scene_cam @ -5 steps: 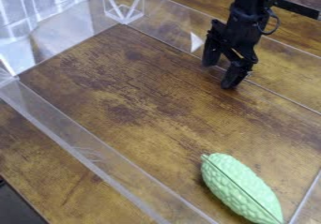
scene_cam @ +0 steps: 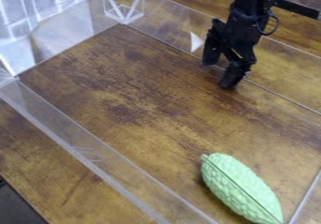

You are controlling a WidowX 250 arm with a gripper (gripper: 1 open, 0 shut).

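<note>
The black robot gripper (scene_cam: 223,67) is at the upper right, low over the wooden surface beside the clear plastic wall, its two fingers apart and open, with nothing visible between them. A pale green, ridged, elongated object (scene_cam: 241,186), like a bitter melon, lies at the lower right, well away from the gripper.
Clear plastic walls (scene_cam: 88,148) border the wooden work area (scene_cam: 138,106) on the visible sides. Its middle and left are bare. A white translucent curtain-like backdrop (scene_cam: 44,12) stands at the upper left.
</note>
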